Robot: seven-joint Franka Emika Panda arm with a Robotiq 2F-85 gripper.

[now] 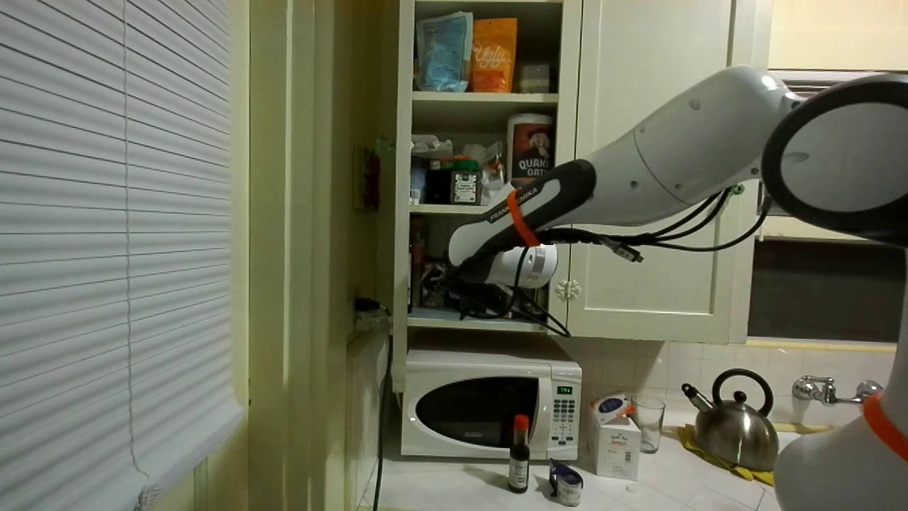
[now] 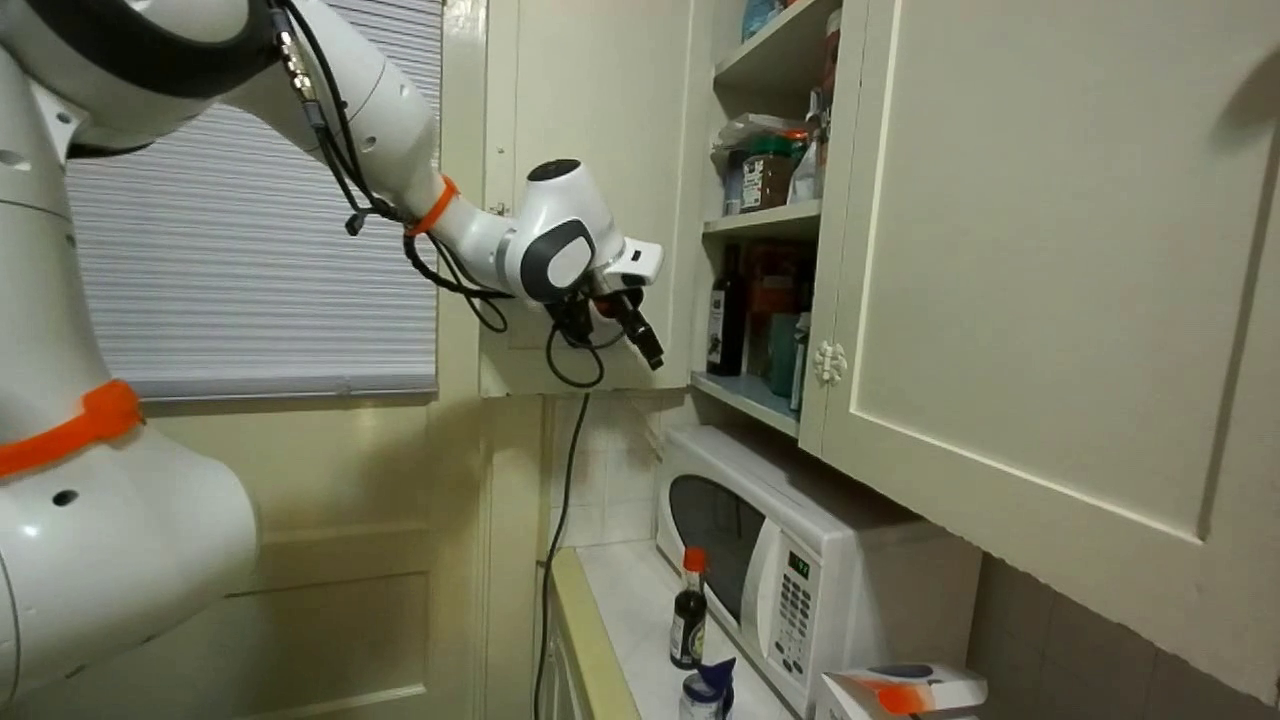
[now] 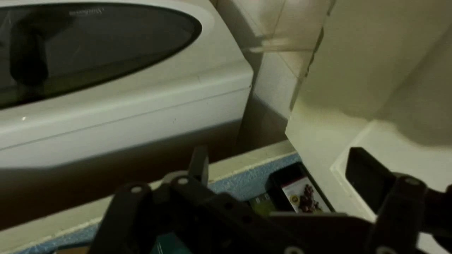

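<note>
My gripper [image 2: 636, 334] is in front of the open cupboard, level with its lowest shelf [image 2: 768, 396] and apart from it. In the wrist view its two dark fingers [image 3: 199, 165] stand wide apart, with nothing held between them. Past them, a dark bottle with a picture label [image 3: 307, 197] is on the blue-lined shelf [image 3: 245, 180]. Exterior view 2 shows a dark bottle [image 2: 725, 322] at that shelf's far end. From exterior view 1, the arm and cables mostly hide the fingers.
Below the cupboard is a white microwave [image 1: 489, 358]. A red-capped bottle [image 1: 519, 464], a small jar [image 1: 568, 492], a white box [image 1: 616, 451], a glass [image 1: 649, 426] and a kettle [image 1: 736, 430] stand on the counter. The right cupboard door [image 2: 1056, 264] is closed. Cables [image 1: 681, 243] hang beneath the forearm.
</note>
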